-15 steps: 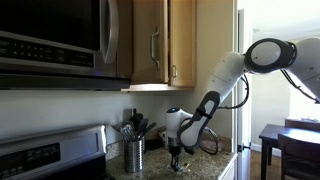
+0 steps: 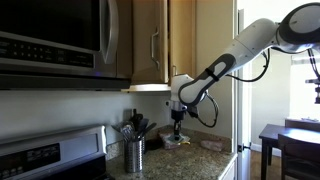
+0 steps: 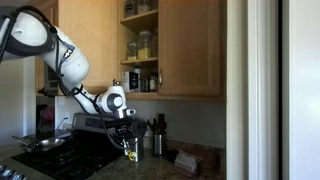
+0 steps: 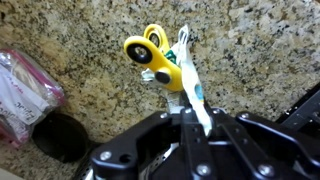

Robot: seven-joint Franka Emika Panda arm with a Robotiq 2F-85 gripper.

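Observation:
My gripper is shut on a yellow item (image 4: 165, 65) with rounded, dark-centred ends and a bit of green. A white strip (image 4: 196, 82) lies along it and runs down between the fingers; whether the two are joined I cannot tell. Exterior view 2 has the yellow item (image 3: 131, 155) hanging below the gripper (image 3: 126, 142), above the counter. Seen from exterior view 1, the gripper (image 2: 178, 127) is over the speckled counter (image 2: 190, 168), right of the utensil holder. The fingertips are partly hidden there.
A metal utensil holder (image 2: 134, 156) with dark utensils stands near the stove (image 2: 55, 155). A clear plastic pack (image 4: 25, 95) lies on the counter beside a dark round object (image 4: 60, 136). Wall cabinets (image 3: 185, 55) hang above. The counter's front is mostly clear.
My gripper has risen from low over the counter to well above it, the green and yellow item coming up with it. The holder has stayed put.

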